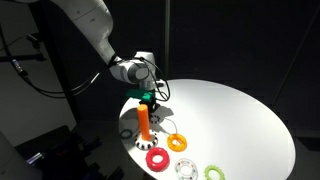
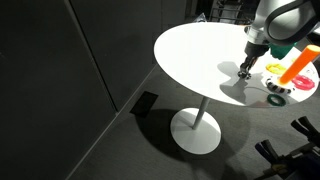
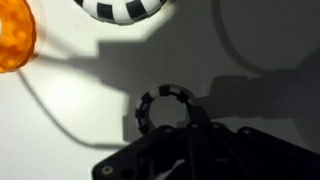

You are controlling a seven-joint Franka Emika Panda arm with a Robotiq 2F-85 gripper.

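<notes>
My gripper (image 1: 153,105) is low over the white oval table, behind the orange post (image 1: 144,122). In the wrist view its dark fingers reach up from the lower edge and look shut, with nothing visible between them. A small black-and-white checkered ring (image 3: 145,112) lies flat at the fingertips, its lower right part hidden by the gripper. Whether the fingers touch it I cannot tell. In the second exterior view the gripper (image 2: 244,74) is close to the tabletop, apart from the orange post (image 2: 300,64).
Around the post's checkered base (image 1: 146,142) lie a red ring (image 1: 157,159), an orange ring (image 1: 177,142), a pale ring (image 1: 186,169), a green ring (image 1: 214,173) and a dark ring (image 1: 126,133). The table's right side (image 1: 245,125) is clear.
</notes>
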